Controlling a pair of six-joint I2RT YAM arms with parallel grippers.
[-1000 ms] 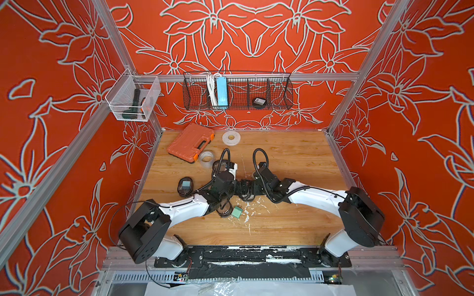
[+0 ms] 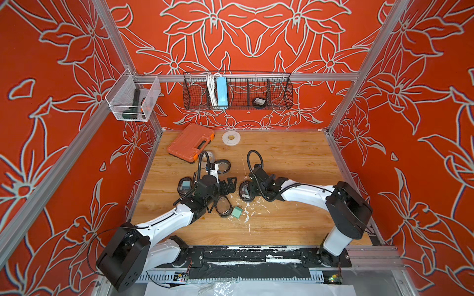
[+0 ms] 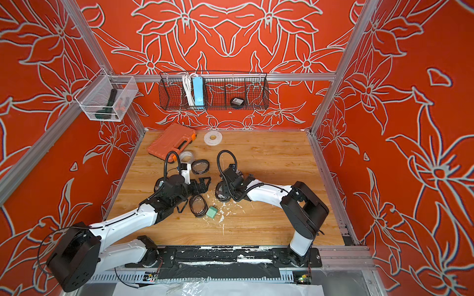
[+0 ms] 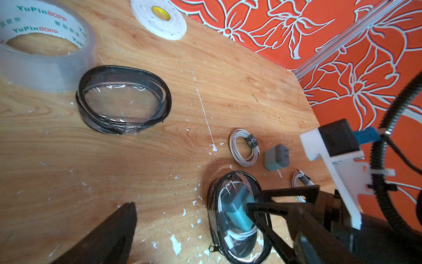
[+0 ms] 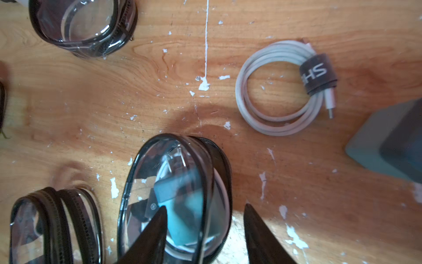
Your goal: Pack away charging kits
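A clear, black-edged pouch (image 4: pixel 241 253) with a blue-green charger and white cable inside lies mid-table. My right gripper is part open around its edge, one finger (image 5: pixel 154 235) in front of it; a gap shows towards the other. Left of the pouch my left gripper (image 2: pixel 232 185) stands open and empty, apart from it. A packed pouch (image 2: pixel 185 186) lies farther left. Two more pouches (image 4: pixel 125 103) (image 2: pixel 223 206) lie near the left arm; the far one looks empty. A coiled white cable (image 5: pixel 246 105) and a grey charger (image 5: pixel 395 145) lie beyond the right gripper.
A green block (image 2: pixel 237 212) lies in front of the pouches. Behind are a clear tape roll (image 4: pixel 48 72), a white ring roll (image 2: pixel 231 138) and an orange case (image 2: pixel 191 142). A wire basket (image 2: pixel 237 93) hangs on the back wall. The right-hand table is clear.
My left gripper has drawn back left from the middle pouch and opened away from it. The right gripper has shifted left and forward over the pouch, which has turned slightly.
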